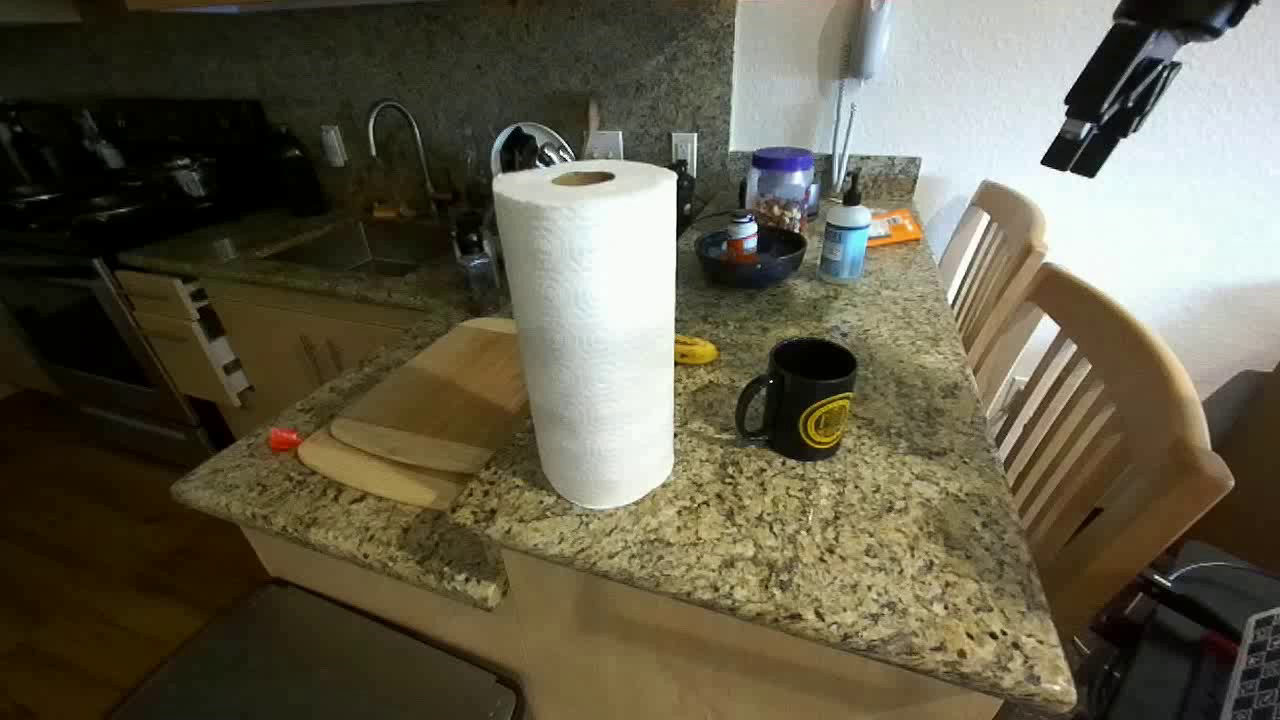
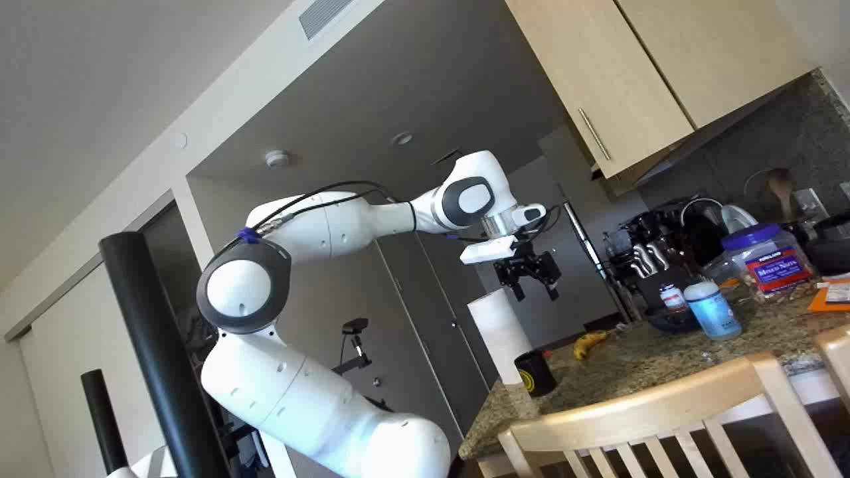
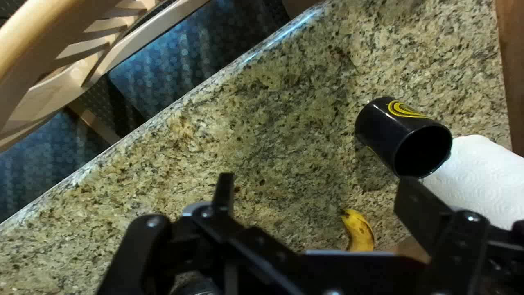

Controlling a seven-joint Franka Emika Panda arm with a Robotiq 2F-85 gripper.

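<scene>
High above the counter, my gripper stands open, its two fingers wide apart and nothing between them. In exterior view 1 the gripper [image 1: 1080, 156] shows at the top right, clear of every object; exterior view 2 has the gripper [image 2: 534, 295] hanging over the counter. A black mug [image 1: 813, 398] with a yellow emblem stands upright, its handle toward the paper towel roll [image 1: 600, 336]. From the wrist, the mug [image 3: 393, 132] lies beyond the right finger. A yellow banana [image 3: 359, 230] is partly hidden behind the gripper, and by the roll in exterior view 1.
Wooden cutting boards [image 1: 450, 390] lie left of the roll, near a small red item [image 1: 284, 439]. Farther back stand a dark bowl [image 1: 751, 266] holding a small bottle, a blue pump bottle [image 1: 845, 240] and a purple-lidded jar [image 1: 781, 186]. Chairs [image 1: 1080, 408] line the right edge. The front-right counter is clear.
</scene>
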